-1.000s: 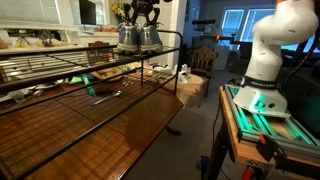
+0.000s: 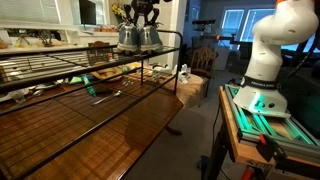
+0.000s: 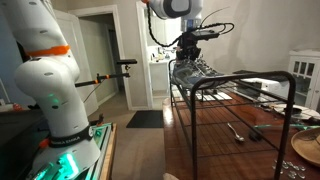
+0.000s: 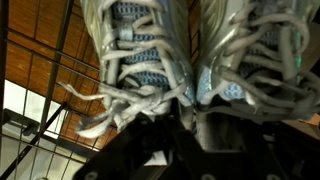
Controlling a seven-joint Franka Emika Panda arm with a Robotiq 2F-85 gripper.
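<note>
A pair of light grey sneakers with white laces stands side by side on the top tier of a dark wire rack; the left shoe (image 4: 148,60) and right shoe (image 4: 262,60) fill the wrist view. From the side, the shoes (image 2: 139,38) sit near the rack's far end, directly beneath my gripper (image 3: 190,42). Dark finger parts blur into the lower edge of the wrist view, close to the laces and the inner sides of the shoes. How far apart the fingers stand, and whether they touch a shoe, is hidden there.
The wire rack (image 3: 236,77) stands on a brown wooden tabletop (image 2: 110,135). Beneath its upper tier lie small items, among them a spoon-like utensil (image 3: 235,131). My own arm (image 3: 62,100) stands across a gap, on a wooden mount.
</note>
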